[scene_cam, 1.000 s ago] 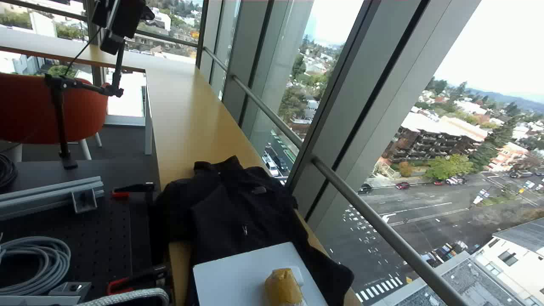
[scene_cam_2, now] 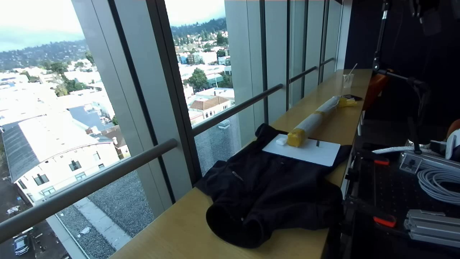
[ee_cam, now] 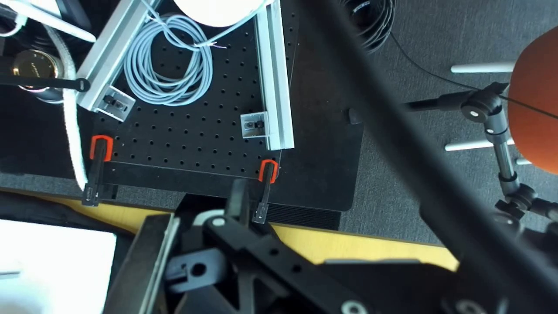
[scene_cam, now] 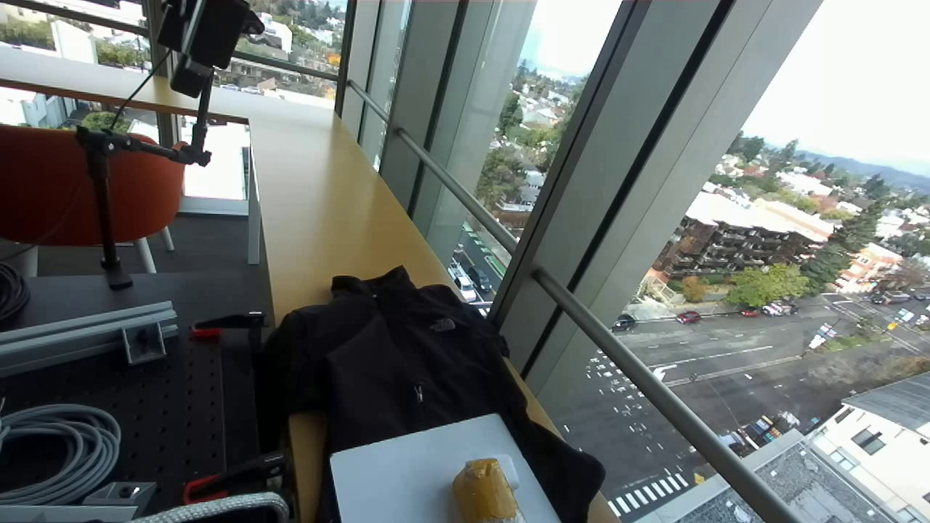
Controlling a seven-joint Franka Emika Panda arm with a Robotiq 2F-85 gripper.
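Observation:
Part of my gripper looms blurred at the bottom of the wrist view, above the edge of the wooden counter. Its dark fingers and linkage are cut off by the frame, so how the fingers stand is unclear. No object shows held by it. On the counter lies a black jacket (scene_cam: pixel 392 357), spread out with its sleeves to the sides. Over part of it rests a flat silver-white panel (scene_cam_2: pixel 323 153), also partly seen in the wrist view. One end of a long wrapped roll with yellow tape (scene_cam_2: pixel 296 137) sits on that panel beside a small white item (scene_cam_2: pixel 281 141).
A black perforated board (ee_cam: pixel 204 131) beside the counter carries coiled grey cable (ee_cam: pixel 134 70), aluminium rails (ee_cam: pixel 275 78) and red-tipped clamps (ee_cam: pixel 267 170). A railing (scene_cam: pixel 645 375) runs along the windows. An orange chair (scene_cam: pixel 148 196) stands beyond. Bare counter (scene_cam: pixel 322 192) extends past the jacket.

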